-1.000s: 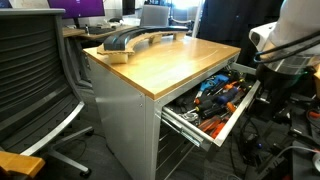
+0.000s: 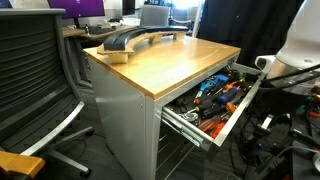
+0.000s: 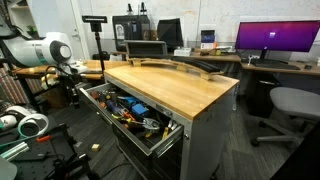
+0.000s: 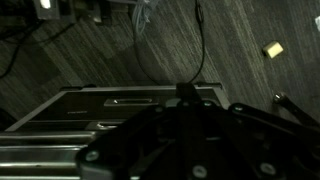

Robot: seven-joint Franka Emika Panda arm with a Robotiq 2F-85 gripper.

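Note:
A grey cabinet with a wooden top (image 2: 175,62) has its upper drawer (image 3: 160,147) pulled out. Inside lie several tools (image 2: 213,105), some with red, orange or blue handles. The arm's white end stands beyond the drawer's far end in the first exterior view, at the left in the second. From the wrist, my dark gripper appears shut, with nothing seen between its fingers. It hangs over the floor beside a drawer front with a handle (image 4: 130,101); its body covers much of the lower part there.
A small yellowish block (image 4: 272,49) lies on the dark carpet, clear of the cabinet. Cables (image 4: 202,40) run across the floor. Curved dark and wooden pieces (image 3: 180,66) rest on the cabinet top. An office chair (image 2: 38,85) stands beside the cabinet.
The arm's white end has moved slightly down and has turned, in the first exterior view. The drawer and its tools have not visibly moved.

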